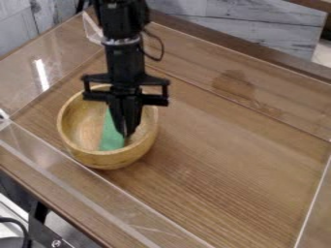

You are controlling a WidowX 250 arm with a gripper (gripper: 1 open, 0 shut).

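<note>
The black gripper (pixel 127 121) reaches down from the top centre into a round yellow bowl (pixel 85 140) at the left of the table. Inside the bowl lies a green object (pixel 110 136), partly hidden behind the gripper's fingers. The fingertips are over the green object; whether they touch it or how far apart they stand is unclear.
The wooden table (pixel 233 165) is clear across its middle and right. A grey wooden panel (pixel 246 29) runs along the back. A dark cable shows at the lower left, beyond the table's edge.
</note>
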